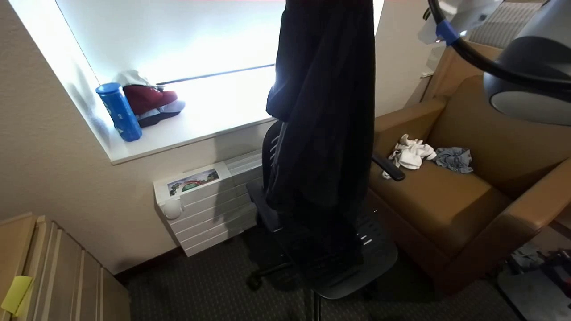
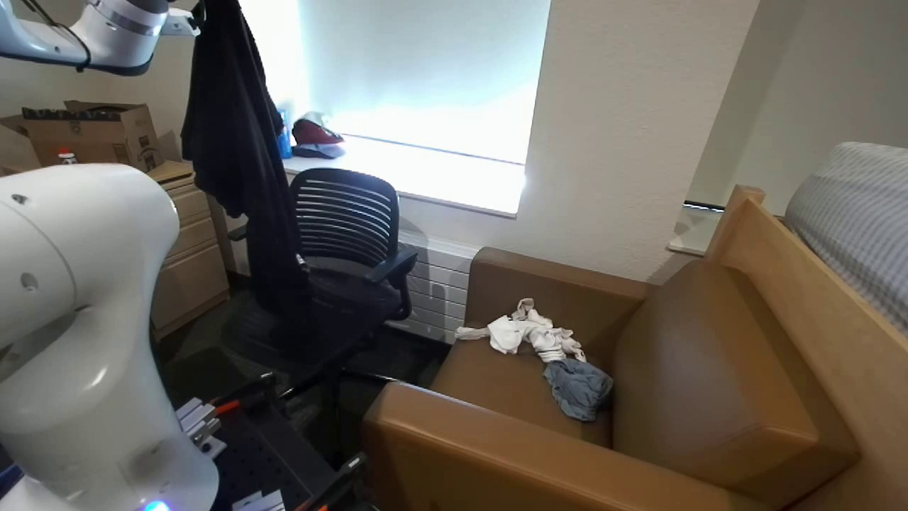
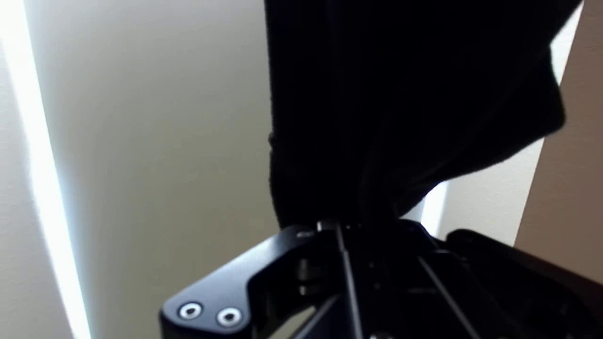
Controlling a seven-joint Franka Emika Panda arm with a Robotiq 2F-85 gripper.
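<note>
A long black garment [image 1: 326,117] hangs above the seat of the black office chair [image 1: 382,262], its top cut off by the frame in exterior view 1. My gripper is shut on its upper edge in the wrist view, where dark cloth runs from the fingertips. Exterior view 2 has the garment [image 2: 234,145] dangling from the arm's end at the upper left, to the left of the chair's slatted backrest [image 2: 345,217]. Whether its lower end touches the seat is hard to tell, dark on dark.
White and grey cloths [image 2: 579,387] lie on the brown armchair [image 2: 494,383] at the right. A blue can [image 1: 118,112] and a maroon cap [image 1: 150,99] sit on the windowsill [image 1: 214,115]. Wooden drawers [image 1: 69,273] stand at the left.
</note>
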